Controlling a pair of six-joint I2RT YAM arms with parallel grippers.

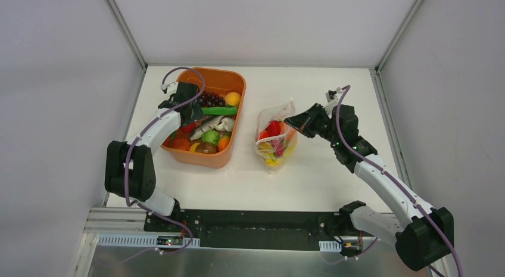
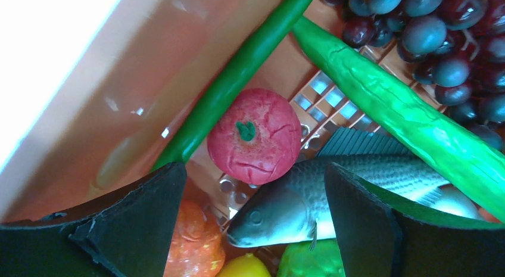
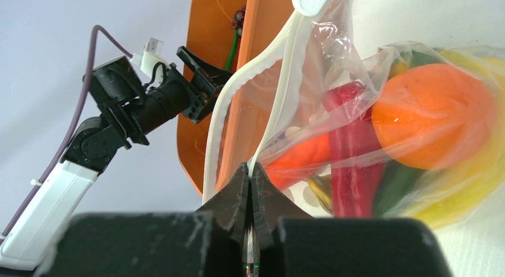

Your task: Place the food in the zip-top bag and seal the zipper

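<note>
My left gripper is open over the orange bin (image 1: 208, 159), nothing between its fingers. In the left wrist view a red round vegetable (image 2: 256, 137) with a green stem mark lies just beyond the fingertips, against a dark green stalk (image 2: 238, 68). A fish (image 2: 286, 207) lies beside it. The clear zip top bag (image 1: 263, 117) stands on the table with food inside, including an orange (image 3: 435, 116) and a red pepper (image 3: 355, 152). My right gripper is shut on the thin white rim of the bag, whose mouth gapes apart above the fingertips.
Also in the bin are grapes (image 2: 423, 36), a long green vegetable (image 2: 393, 104), a green lettuce-like piece (image 1: 211, 137), a brown round item (image 1: 206, 148) and an orange fruit (image 1: 233, 99). White table (image 1: 321, 181) is clear in front of the bag and behind it.
</note>
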